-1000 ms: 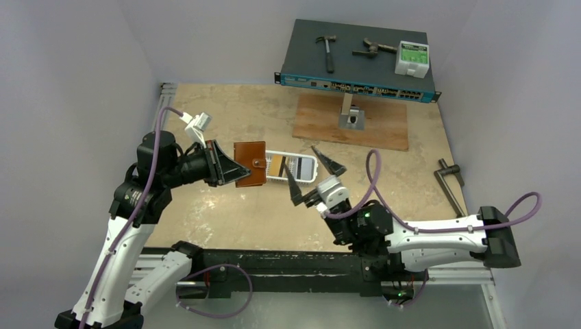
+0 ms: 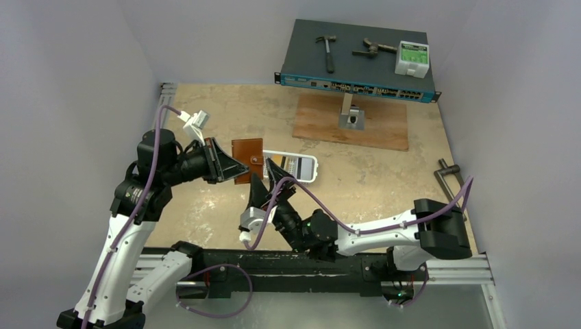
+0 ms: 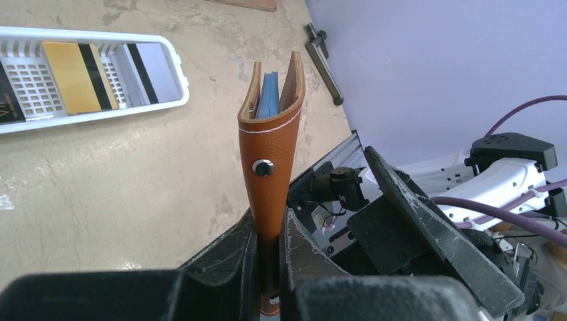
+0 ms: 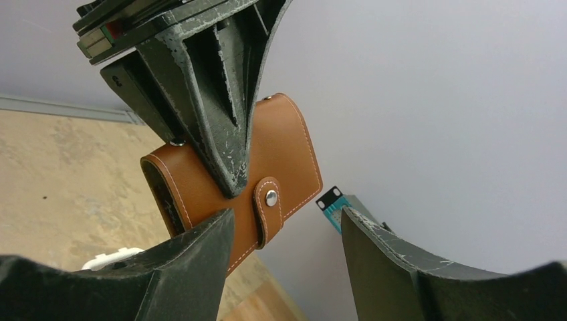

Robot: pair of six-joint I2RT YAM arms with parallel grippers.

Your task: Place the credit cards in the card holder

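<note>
A brown leather card holder [image 2: 247,154] with a snap tab is held aloft by my left gripper [image 2: 233,169], which is shut on it; the left wrist view shows blue cards [image 3: 269,93] in its top opening. A white basket [image 3: 134,110] behind it holds a yellow card [image 3: 70,77], a silver card [image 3: 152,70] and a dark card [image 3: 8,103]. My right gripper stands open just beside the holder, its fingers in front of the holder in the right wrist view.
A network switch [image 2: 356,48] with hammers and a white box stands at the back. A metal tool [image 2: 449,185] lies at the right edge. The front of the table is mostly clear.
My right gripper has moved left and turned, coming up beside the holder. My left gripper and the holder have shifted slightly left.
</note>
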